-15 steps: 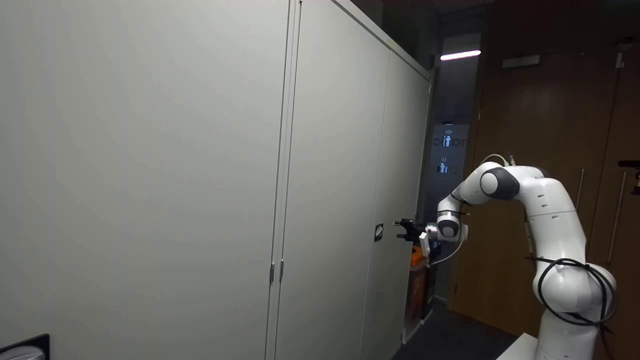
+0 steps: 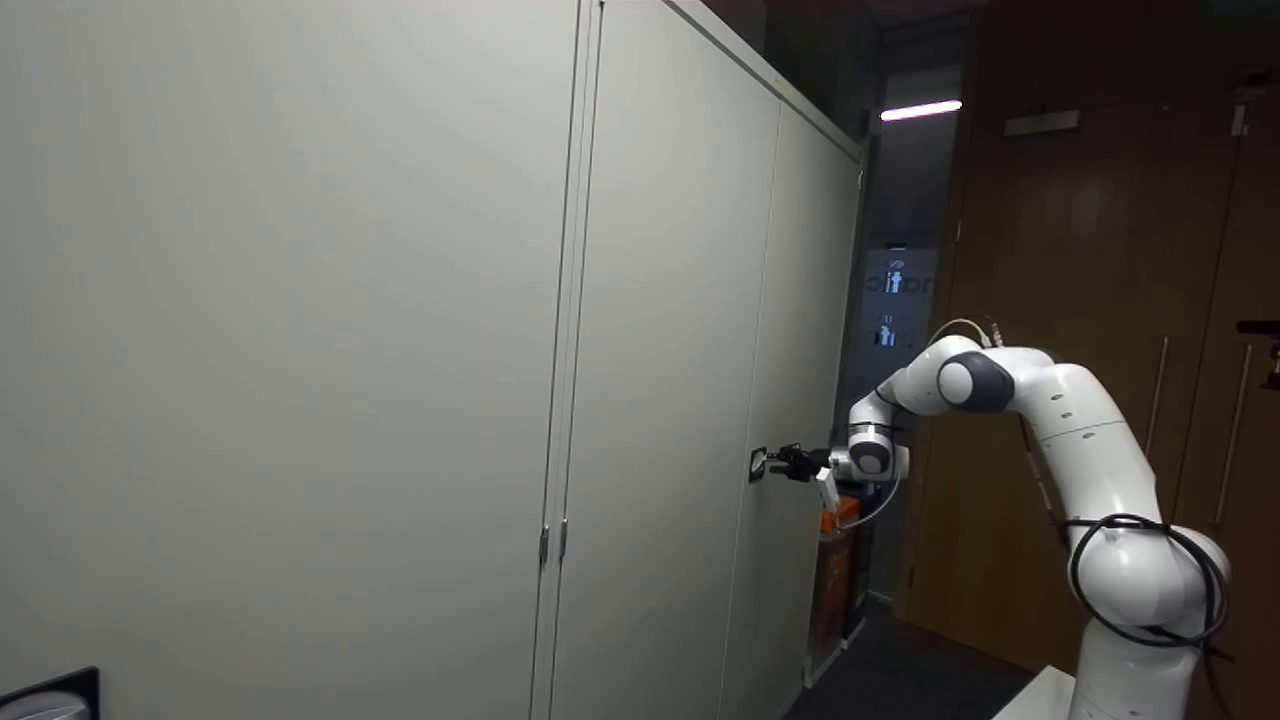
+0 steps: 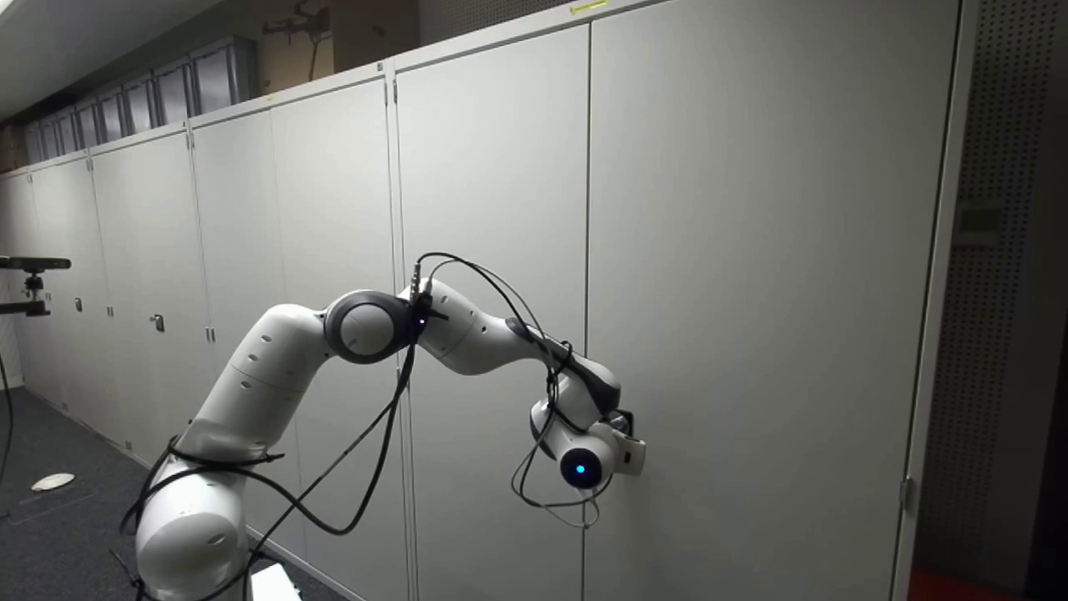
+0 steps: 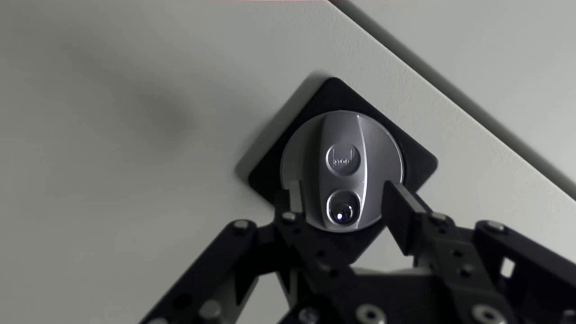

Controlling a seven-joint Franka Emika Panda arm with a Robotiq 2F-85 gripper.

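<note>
A round silver knob point(image 4: 345, 146) with a raised central ridge and a keyhole lies in a black square plate point(image 4: 337, 94) on the grey cabinet door point(image 4: 135, 216). In the wrist view, my gripper reaches over the knob's lower part. Its fingers stand apart, one on each side of the ridge, with visible gaps to it. Exterior view 1 has the gripper point(image 2: 777, 463) right up at the latch plate point(image 2: 757, 464). From behind, in exterior view 2, the arm's wrist hides the fingers and latch.
A dark seam point(image 4: 459, 100) between the doors runs close beside the plate. Both cabinet doors point(image 3: 751, 250) look closed. An orange-topped bin point(image 2: 841, 514) stands beyond the cabinet's far end. A black cable point(image 3: 360, 491) hangs looped along the arm.
The arm has moved left, toward the cabinet, bringing my gripper from a little way off up to the latch. Its fingers look closer together than before. The doors have not moved.
</note>
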